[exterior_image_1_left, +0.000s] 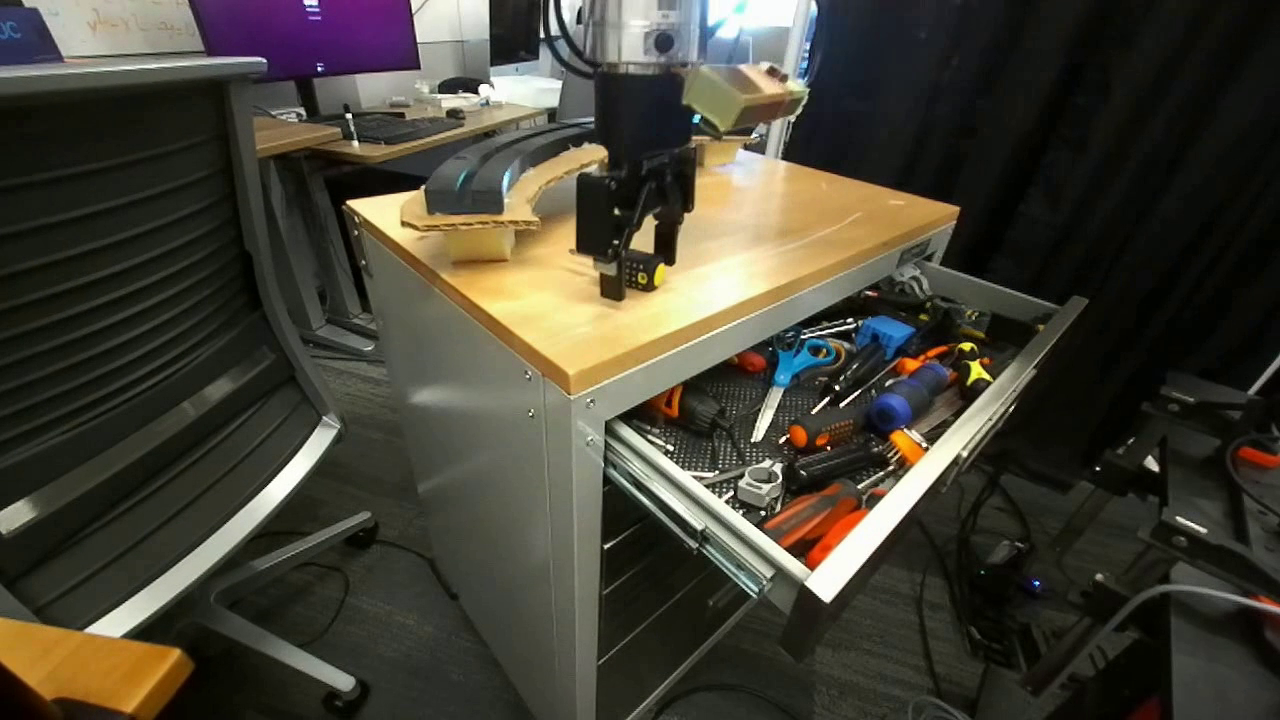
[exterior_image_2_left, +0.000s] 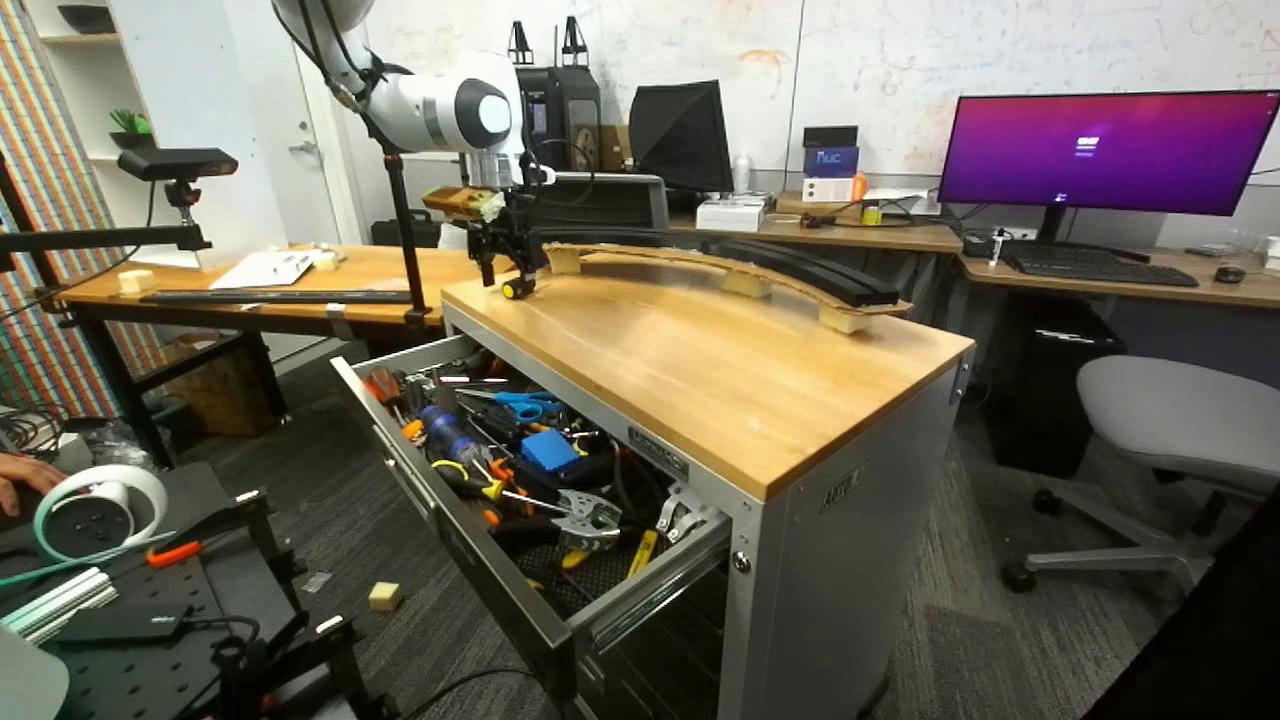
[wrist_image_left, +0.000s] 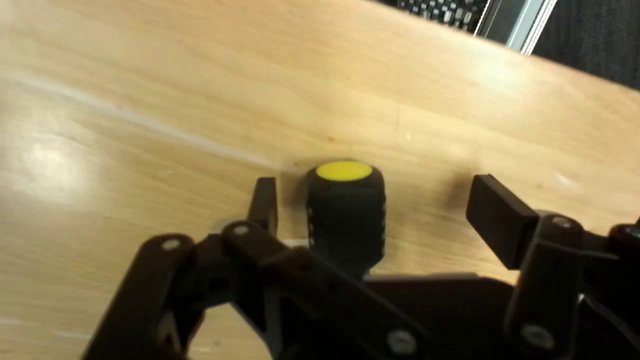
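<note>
A stubby black screwdriver with a yellow end cap (wrist_image_left: 345, 204) lies on the wooden cabinet top (exterior_image_1_left: 768, 240). In the wrist view its handle sits between the two fingers, nearer the left one, with bare wood showing on both sides. My gripper is open and points down around the handle, touching neither side that I can see. From exterior view 1, the gripper (exterior_image_1_left: 642, 270) is low over the tabletop, and one finger covers part of the screwdriver (exterior_image_1_left: 645, 272). The screwdriver's shaft is mostly hidden behind the gripper.
Below the tabletop a drawer (exterior_image_1_left: 939, 474) stands pulled out, full of tools, among them blue scissors (exterior_image_1_left: 792, 360). A curved black piece on cardboard (exterior_image_2_left: 768, 258) rests on blocks along the tabletop's back. Clear wood stretches across the middle.
</note>
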